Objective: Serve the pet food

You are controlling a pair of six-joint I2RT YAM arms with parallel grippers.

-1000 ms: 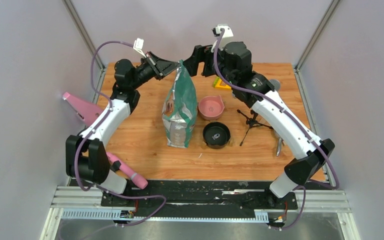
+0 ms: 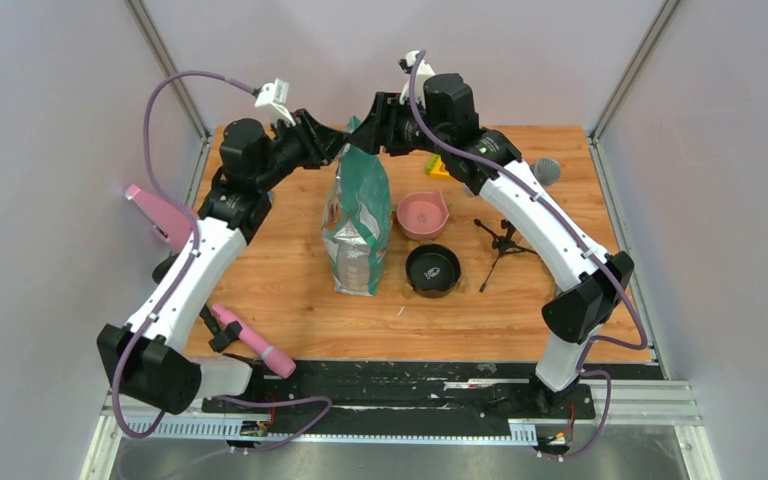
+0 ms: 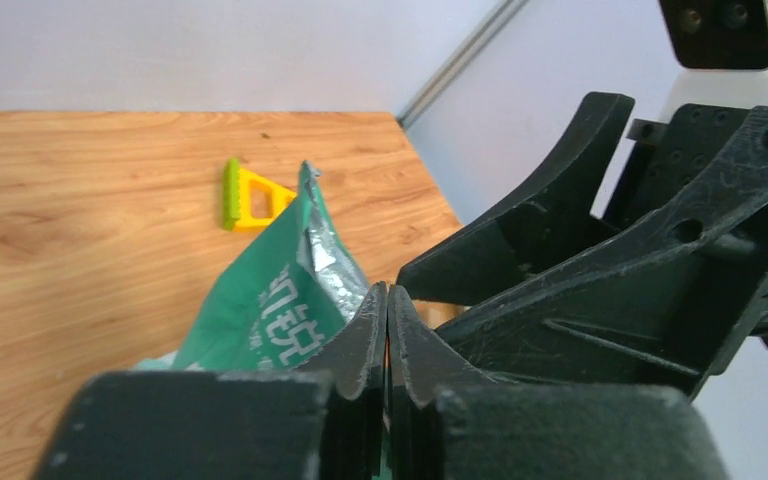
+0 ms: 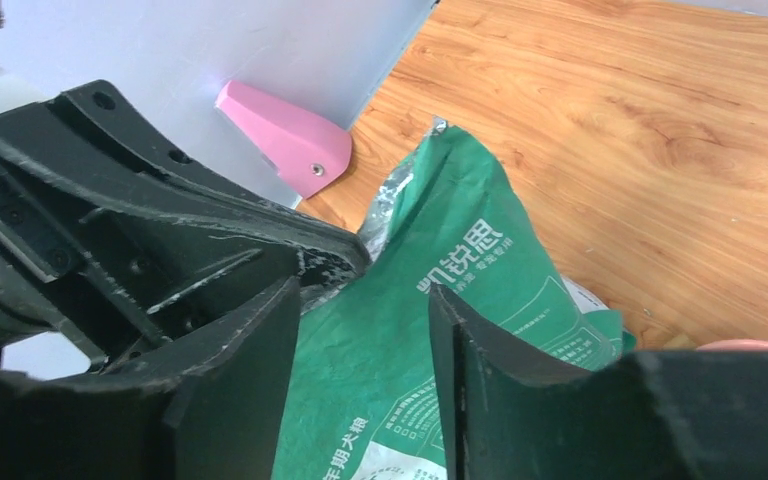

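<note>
A tall green and silver pet food bag [image 2: 358, 240] stands upright mid-table, its crimped top between the two grippers, which nearly meet there. My left gripper has its fingertips together at the bag top, which lies largely behind them; whether they pinch it is unclear. My right gripper has its fingertips apart in its wrist view, with green bag behind the gap. The other gripper's dark fingers press against the bag's silver edge. A pink bowl [image 2: 421, 206] and a black bowl [image 2: 432, 268] sit right of the bag.
A pink scoop-like object [image 2: 160, 215] is at the left, a pink cylinder [image 2: 272, 353] at front left. A yellow-green toy [image 3: 255, 195] lies behind the bag; a black stand [image 2: 503, 243] is at the right. Table space is clear front centre.
My right arm has moved left to the bag's top, close to my left gripper. The left arm has shifted slightly left, and the bag top leans a little leftward.
</note>
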